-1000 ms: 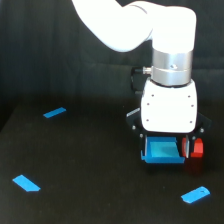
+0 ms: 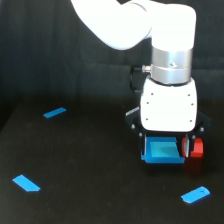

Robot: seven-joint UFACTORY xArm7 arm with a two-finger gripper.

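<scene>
My gripper [image 2: 165, 142] points down at the right of the camera view, below the white hand. Just under the hand is a blue box-like object [image 2: 163, 151], its upper part hidden by the hand. Close to its right side a red block [image 2: 196, 148] shows, partly covered by the gripper's dark parts. The fingers are hard to pick out against the dark table, so their spacing and any contact with the blue or red object cannot be judged.
Blue tape strips lie flat on the black table: one at the back left [image 2: 55, 112], one at the front left [image 2: 26, 183] and one at the front right [image 2: 195, 195]. The left and middle of the table are clear.
The arm and the blue object look nearly the same as before. A dark red patch shows below the red block.
</scene>
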